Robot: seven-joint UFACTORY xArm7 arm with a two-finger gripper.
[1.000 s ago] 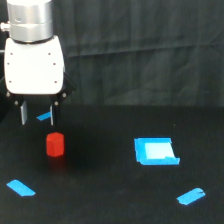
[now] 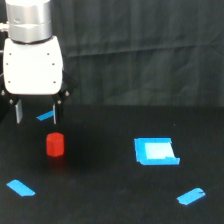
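Note:
A small red block stands on the dark table at the left of the camera view. Over the table, behind and above the block in the picture, hangs my white gripper. Its two dark fingers are spread wide and point down, with no object visible between them. In the picture the block lies below the right finger, and a gap shows between them.
To the right, a white square is framed by blue tape. Loose blue tape strips lie at the front left, the front right and behind the block. A dark curtain hangs at the back; the table's middle is clear.
My gripper's fingers are farther apart than a second ago. The hand has shifted slightly to the left. The red block has not visibly moved.

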